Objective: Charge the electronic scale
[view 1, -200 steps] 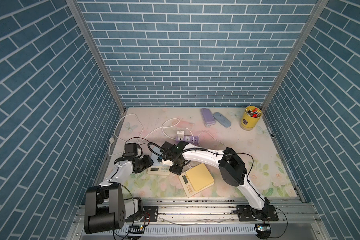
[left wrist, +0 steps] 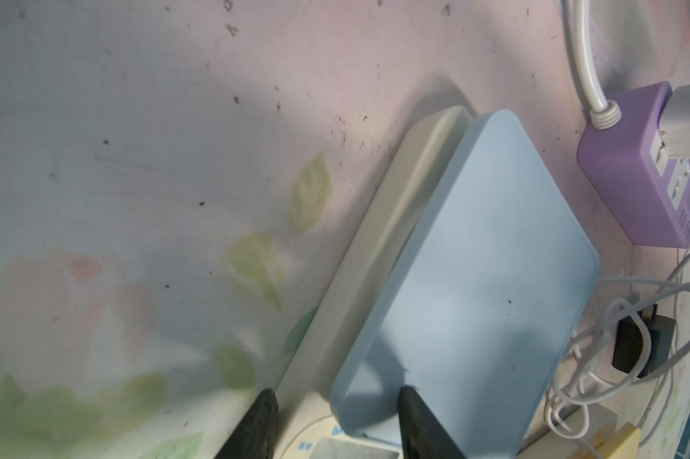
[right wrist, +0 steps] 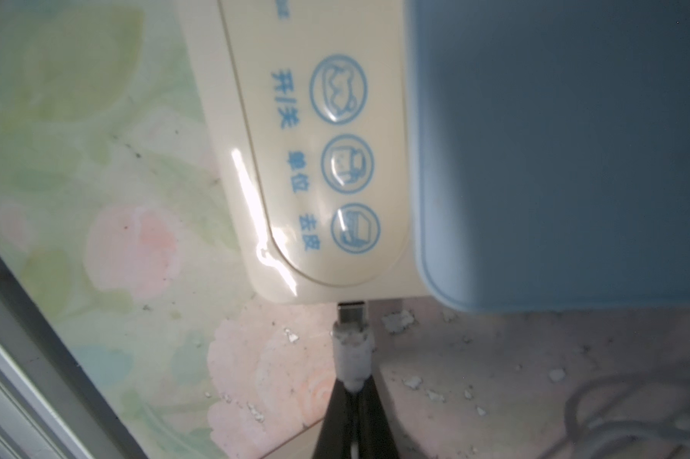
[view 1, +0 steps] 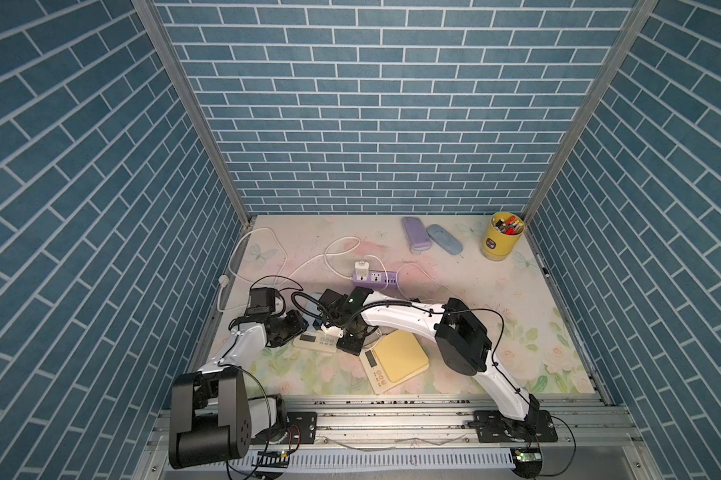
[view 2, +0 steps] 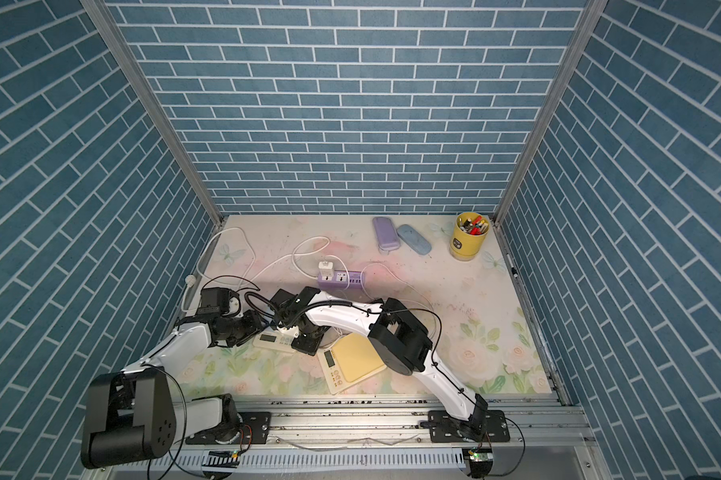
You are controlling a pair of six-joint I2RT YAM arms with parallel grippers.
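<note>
The blue-topped electronic scale (left wrist: 467,260), with a white button panel (right wrist: 337,164), lies at the table's front left. In the left wrist view my left gripper is open, fingertips apart over the scale's near end. In the right wrist view my right gripper is shut on the white cable's plug (right wrist: 351,352); its metal tip meets the scale's edge below the buttons. Whether it sits in a port I cannot tell.
A purple power strip (left wrist: 628,176) with a white adapter (left wrist: 685,118) stands behind, among loose cables. A yellow scale (view 1: 400,352) lies front centre. Two cases (view 1: 416,232) and a yellow pen holder (view 1: 496,244) are at the back right.
My right gripper and forearm have shifted slightly toward the table's front, and the scale has shifted a little with them. My left gripper has barely moved.
</note>
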